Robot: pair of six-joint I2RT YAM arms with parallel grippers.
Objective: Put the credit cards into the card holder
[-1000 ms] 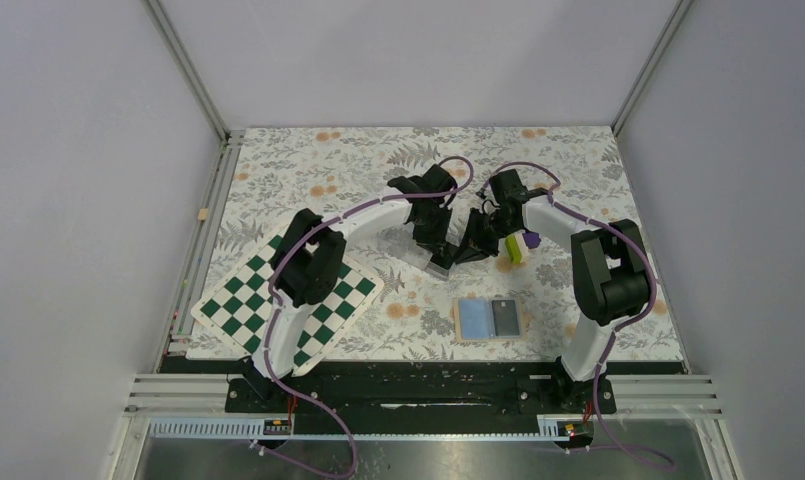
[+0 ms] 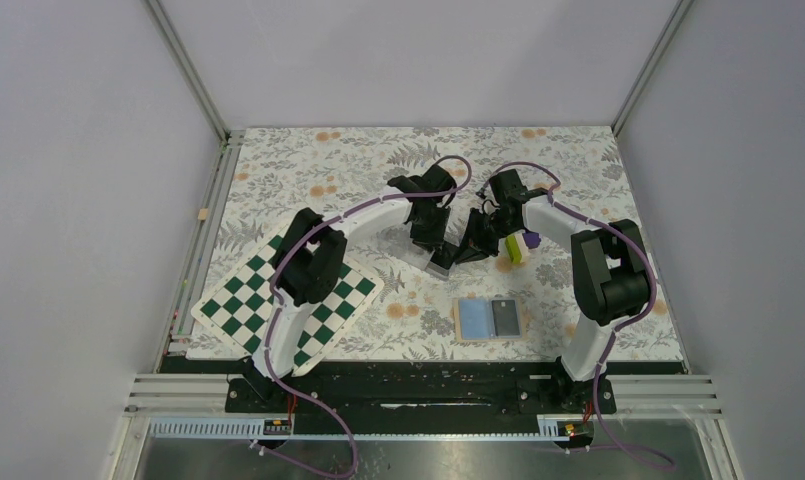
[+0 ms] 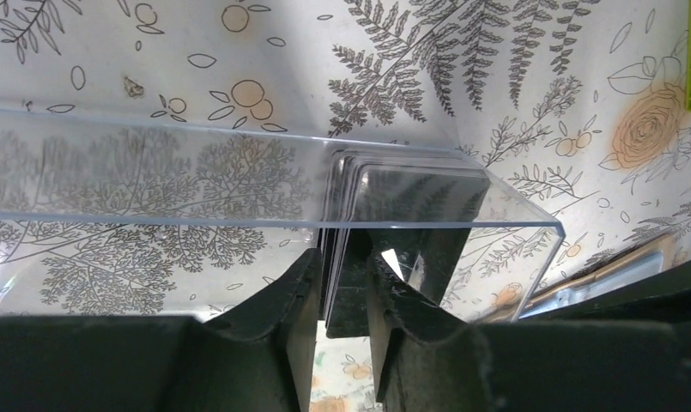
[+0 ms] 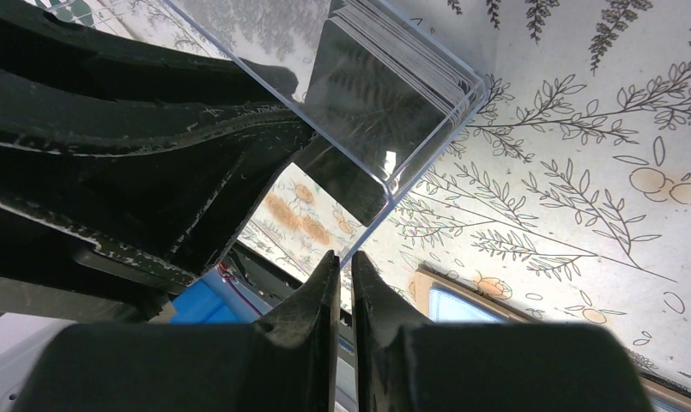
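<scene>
The card holder is a clear plastic box [image 3: 153, 184] lying on the patterned cloth. Dark cards [image 3: 410, 257] stand together at one end of it, their thin edges side by side. Over that end is my left gripper, its fingers parted and the dark card surface showing between them. Whether either finger touches a card is hard to tell. On the right, my right gripper is shut on the clear wall at the holder's corner. From above, both grippers hide much of the holder and cards.
A shallow wooden tray [image 2: 490, 340] with blue and grey panels lies nearer the front. The green-and-white checkered board [image 2: 363, 312] is at the left. Beside my right gripper are a green object [image 2: 515, 250] and a purple one [image 2: 532, 240]. The back of the cloth is clear.
The left gripper shifted slightly left over the cards. The right arm and the holder show no visible movement.
</scene>
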